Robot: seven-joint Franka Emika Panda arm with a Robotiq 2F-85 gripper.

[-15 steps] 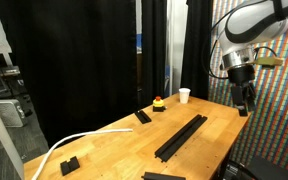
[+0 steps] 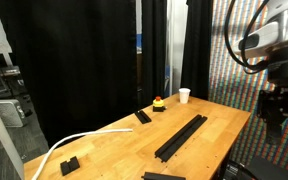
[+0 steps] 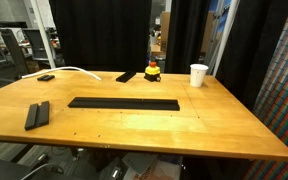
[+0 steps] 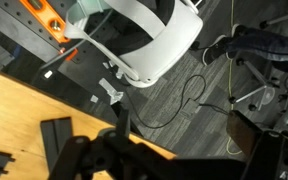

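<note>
At the right side of exterior view 1, my gripper [image 2: 274, 132] hangs beyond the table's edge, away from everything on the tabletop. In the wrist view the gripper is open, its fingers far apart and only floor between them. A long black strip [image 3: 124, 103] lies across the wooden table [image 3: 214, 125], and a shorter black piece [image 3: 37, 116] lies near the front left. A yellow and red emergency stop button [image 2: 158, 102] sits on a dark base at the back, close to a white cup [image 2: 184, 95].
A white tube [image 2: 84, 134] curves over the table's left side near a small black block [image 2: 70, 165]. Another flat black piece [image 2: 142, 116] lies by the emergency stop button. Off the table, a large white object [image 4: 149, 55] and cables show in the wrist view. The table's right part is bare.
The arm has swung right and closer to the camera in exterior view 1, with my gripper moving out past the table's right edge and lower. The things on the table have not moved.
</note>
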